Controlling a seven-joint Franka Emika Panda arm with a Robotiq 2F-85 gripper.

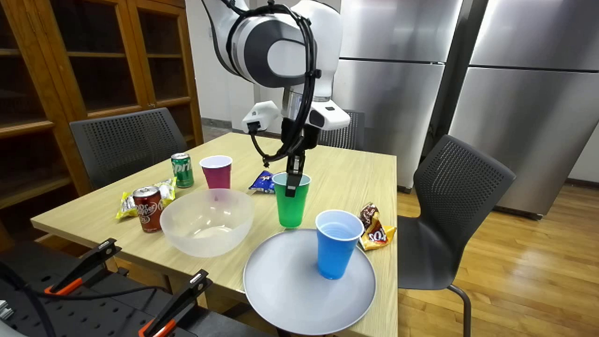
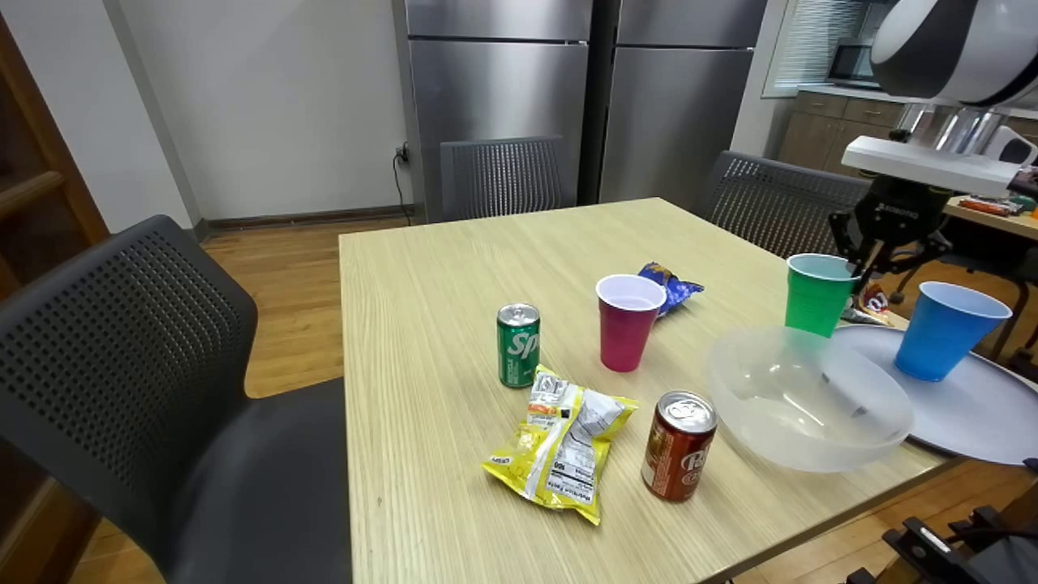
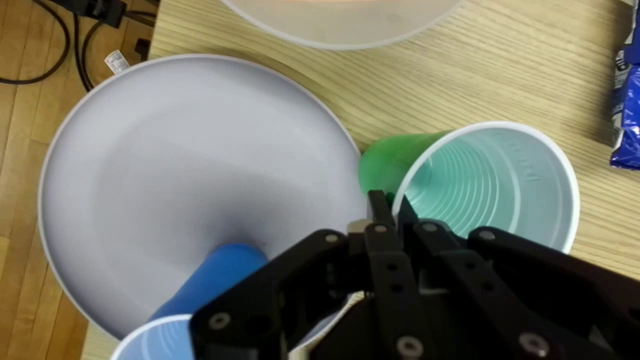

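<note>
My gripper is shut on the near rim of a green cup [image 3: 400, 157], one finger inside and one outside. In exterior view 1 the green cup [image 1: 292, 208] is upright, close behind the far edge of the grey plate [image 1: 281, 281]; whether its base touches the table is hard to tell. A blue cup [image 1: 337, 241] stands on the right part of that plate, apart from the green one. In exterior view 2 the green cup [image 2: 815, 297] shows behind the clear bowl [image 2: 778, 428], with my fingers at its right rim.
Left of the plate sits the translucent bowl [image 1: 196, 224]. A maroon cup [image 1: 217, 173], Sprite can [image 1: 182, 170], Dr Pepper can [image 1: 148, 208] and yellow bag [image 2: 559, 448] are farther left. Snack bags, blue [image 1: 264, 182] and orange [image 1: 376, 230], flank the green cup. The table's far half is clear.
</note>
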